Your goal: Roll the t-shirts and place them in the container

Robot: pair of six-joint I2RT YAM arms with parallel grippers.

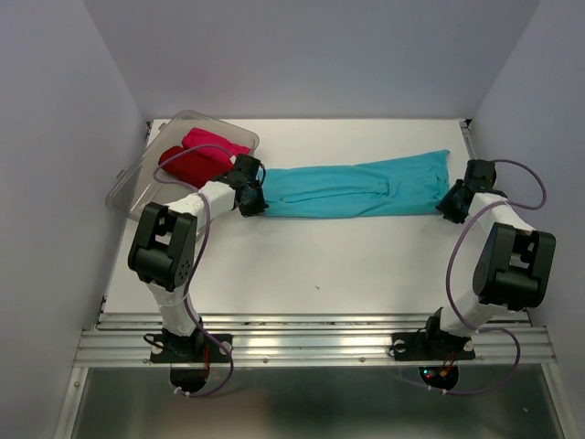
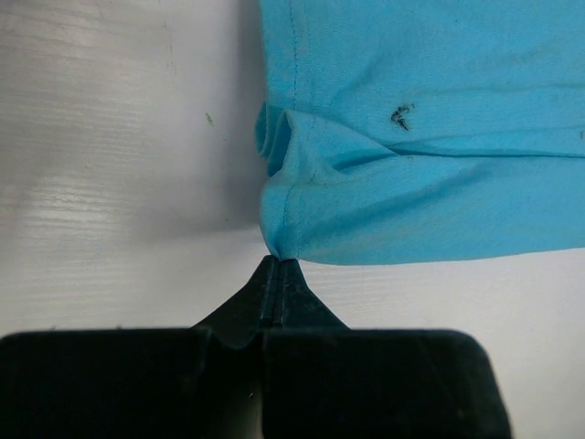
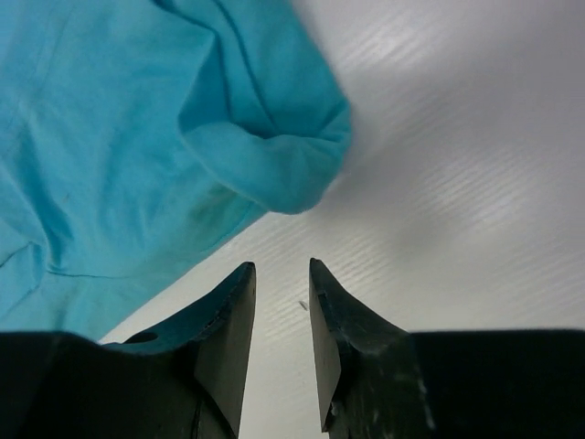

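Note:
A blue t-shirt (image 1: pixel 347 190) lies folded in a long strip across the back of the table, its near edge partly turned over. At its left end, my left gripper is shut with the near corner of the cloth right at its fingertips, pinched in a small gather. My right gripper stands open off the shirt's right end. In the right wrist view, the rounded near corner of the blue t-shirt (image 3: pixel 283 174) sits just ahead of the fingertips, with nothing between them.
A clear plastic bin (image 1: pixel 137 187) at the back left holds a dark red roll (image 1: pixel 187 168) and a pink roll (image 1: pixel 215 140). The white table (image 1: pixel 320 265) is bare in front of the shirt. Walls stand close on both sides.

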